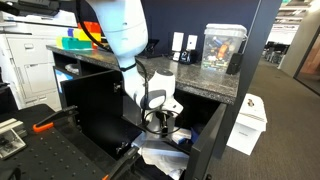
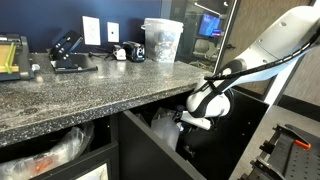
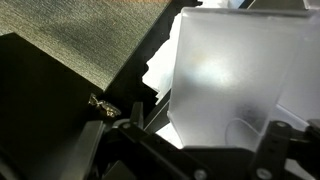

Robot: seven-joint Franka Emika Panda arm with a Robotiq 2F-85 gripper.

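My gripper (image 1: 163,124) is low inside the black open drawer below the countertop, at the end of the white arm (image 1: 125,35). In the wrist view its dark fingers reach in from the bottom edge, standing apart, and I see nothing held between them. Ahead of them is a translucent whitish plastic piece (image 3: 225,75), with crumpled white material (image 3: 160,68) beside it. A small shiny wrapper (image 3: 103,105) lies on a black surface at the left. From the second exterior view, the arm's white wrist (image 2: 207,100) is behind the drawer wall, and the fingertips are hard to make out.
Black drawer walls (image 1: 207,145) rise close around the gripper. Clear plastic bags (image 2: 55,150) lie in the nearer compartment. Above, the stone countertop (image 1: 190,80) carries a clear tub (image 1: 222,45) and colored blocks (image 1: 75,40). A white box (image 1: 247,125) stands on the carpet.
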